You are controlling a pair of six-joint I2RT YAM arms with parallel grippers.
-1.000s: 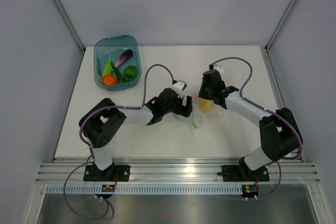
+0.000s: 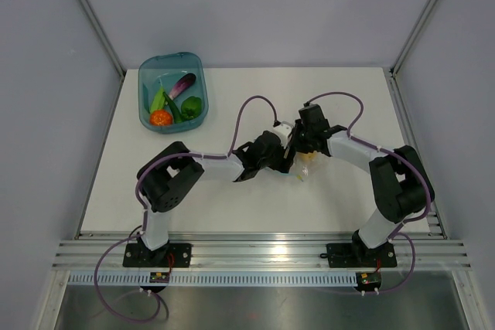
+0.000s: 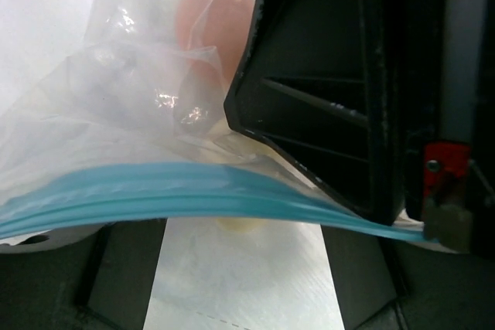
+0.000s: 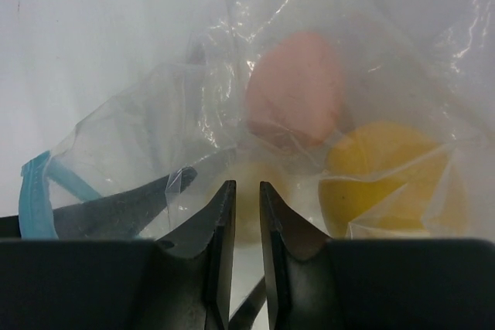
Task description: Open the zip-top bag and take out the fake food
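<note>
The clear zip bag (image 2: 308,166) lies right of the table's middle, partly under both grippers. Its blue zip band (image 3: 178,191) crosses the left wrist view. Through the film show a pink-orange food piece (image 4: 296,86), a yellow-orange piece (image 4: 380,171) and a pale yellowish one (image 4: 255,191). My left gripper is at the bag's mouth, fingers apart, tips hidden behind the band. A dark left finger (image 4: 116,208) shows through film beside the zip; whether it is inside is unclear. My right gripper is slightly open over the bag; whether film lies between its fingers is unclear.
A teal bin (image 2: 201,98) with toy vegetables stands at the back left. In the left wrist view, the right gripper's black body (image 3: 325,75) looms close beside the left one. The table's front and far right are clear.
My left gripper has moved right, closing on the right one, and the blue zip edge has shifted right with it. The right gripper has moved slightly left.
</note>
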